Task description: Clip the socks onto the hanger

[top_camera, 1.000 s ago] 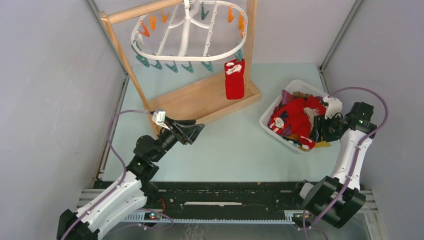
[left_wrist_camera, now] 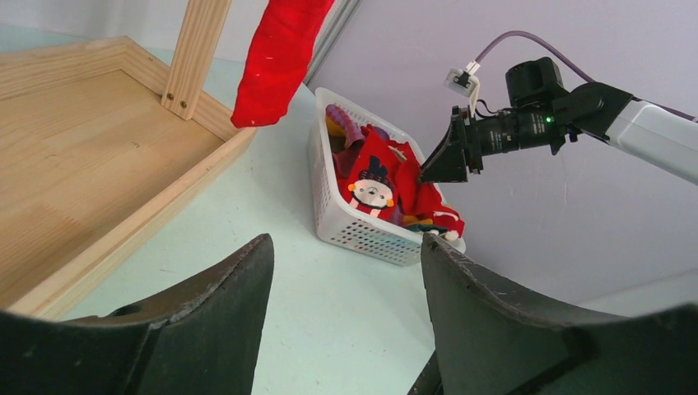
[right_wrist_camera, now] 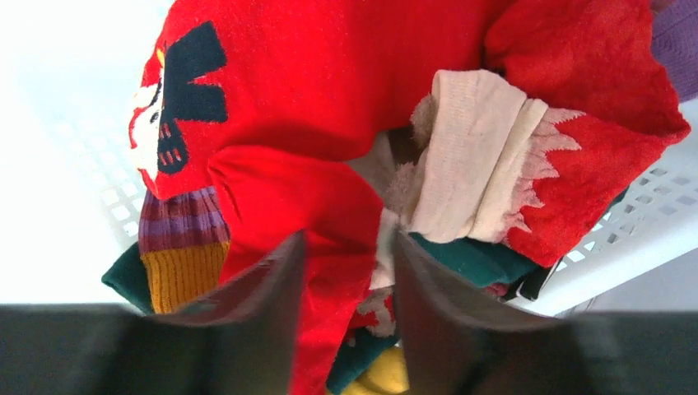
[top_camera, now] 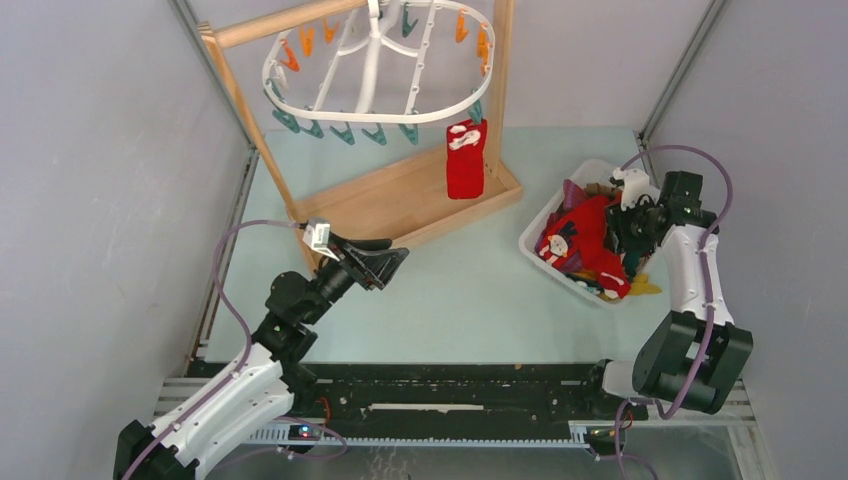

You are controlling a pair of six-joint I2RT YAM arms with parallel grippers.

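White and oval, the hanger (top_camera: pixel 380 115) hangs from a wooden frame, with teal and orange clips around its rim. A red sock (top_camera: pixel 466 165) dangles from a teal clip (top_camera: pixel 475 110) on its right side. Several socks lie piled in a white basket (top_camera: pixel 532 250), among them a red sock with a face (left_wrist_camera: pixel 372 185). Over the pile, my right gripper has its fingers apart, with red cloth visible below and between them. Away from the socks, at the left of the table, my left gripper (top_camera: pixel 385 268) is open with nothing between its fingers.
The frame's wooden base (top_camera: pixel 400 200) takes up the back middle of the table. Bare table (top_camera: pixel 470 310) lies between my left gripper and the basket. A grey wall (top_camera: pixel 780 150) stands close to the right arm.
My right gripper has moved left over the basket, covering more of the socks. The left arm has stayed still. The hanging sock has swayed slightly.
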